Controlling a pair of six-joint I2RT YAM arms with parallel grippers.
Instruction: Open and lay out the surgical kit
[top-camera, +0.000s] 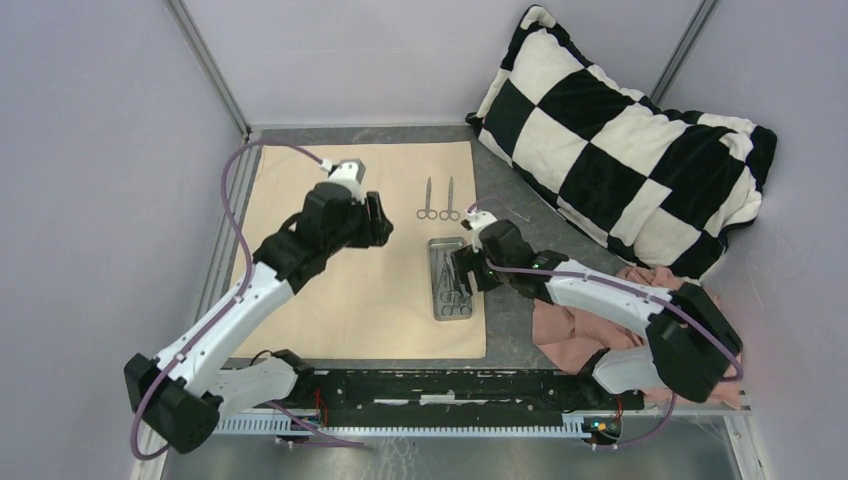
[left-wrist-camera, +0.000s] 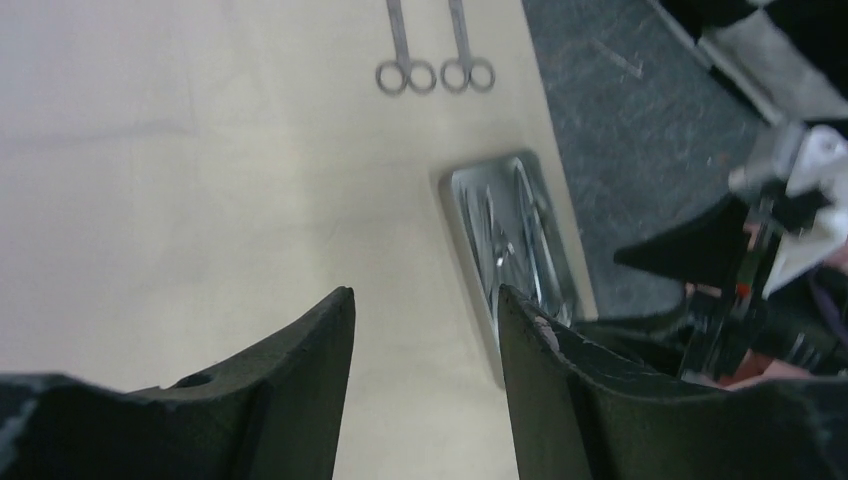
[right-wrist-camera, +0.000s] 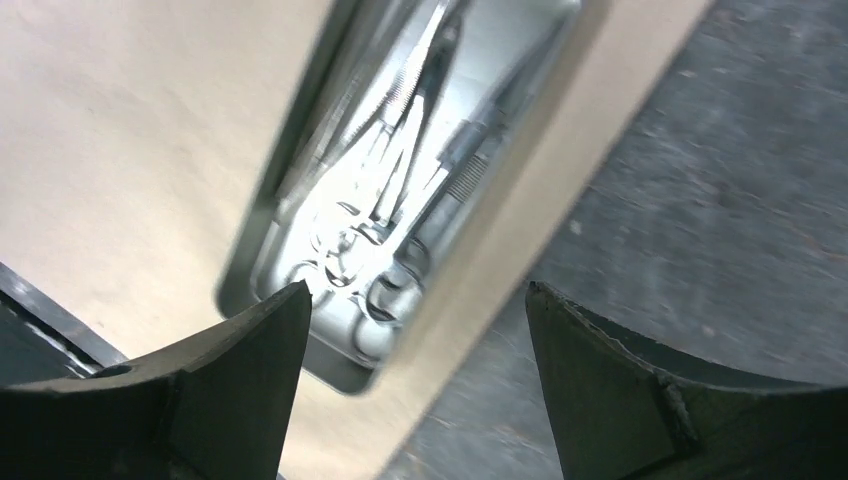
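Note:
A steel tray (top-camera: 436, 310) on the right part of the beige paper holds several instruments (right-wrist-camera: 400, 200) with ring handles and slim blades. Two scissors (top-camera: 426, 214) (left-wrist-camera: 462, 73) lie side by side above it, blades pointing away. My right gripper (top-camera: 462, 270) hangs over the tray; in its wrist view its fingers (right-wrist-camera: 240, 390) stand apart with nothing between them. My left gripper (top-camera: 378, 222) is over the middle of the paper, left of the scissors, fingers (left-wrist-camera: 280, 400) apart and empty.
A checkered pillow (top-camera: 630, 150) lies at the back right, a pink cloth (top-camera: 560, 335) at the front right. The paper's left half (top-camera: 280, 320) is clear. Grey walls bound the sides and back.

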